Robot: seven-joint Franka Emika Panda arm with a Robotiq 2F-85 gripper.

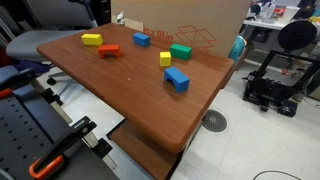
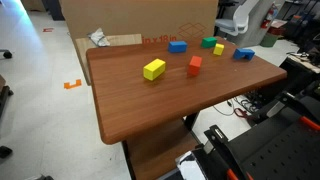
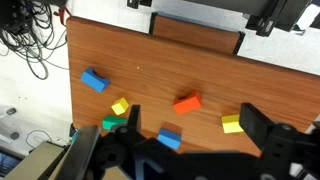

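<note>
In the wrist view my gripper is open, its dark fingers set wide apart at the lower edge, with nothing gripped. Seen from above, a red block (image 3: 187, 102) lies on the brown table between the finger lines. A blue block (image 3: 169, 138) is just below it. One yellow block (image 3: 232, 124) sits by the right finger, partly beside it. Near the left finger are another yellow block (image 3: 120, 105) and a green block (image 3: 114, 121). Farther left lies a second blue block (image 3: 95, 79), notched like an arch in exterior view 1.
A tall cardboard panel (image 1: 190, 22) borders the table's back edge in exterior view 1. Bare wood (image 2: 130, 105) fills the near left part of the table in exterior view 2. Loose cables (image 3: 35, 40) lie on the floor off the table's right side.
</note>
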